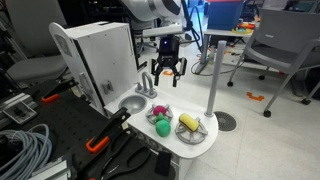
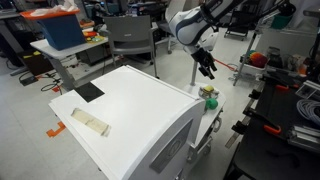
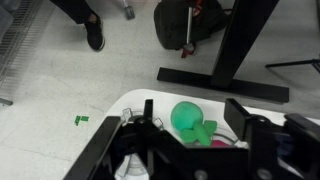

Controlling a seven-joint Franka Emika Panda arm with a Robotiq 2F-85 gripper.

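Observation:
My gripper hangs above the white toy kitchen top, fingers apart and nothing between them. In the wrist view a round green object shows between the fingers, lower down on the top. A pink object lies on the left burner, and the green object sits in front of it near the edge. On the right burner lies a yellow object. In the wrist view the pink object is mostly hidden by the gripper.
A metal sink bowl and faucet are left of the burners. A pale upright post stands behind the top's right side. The dark table on the left carries cables and orange-black clamps. Open floor lies to the right.

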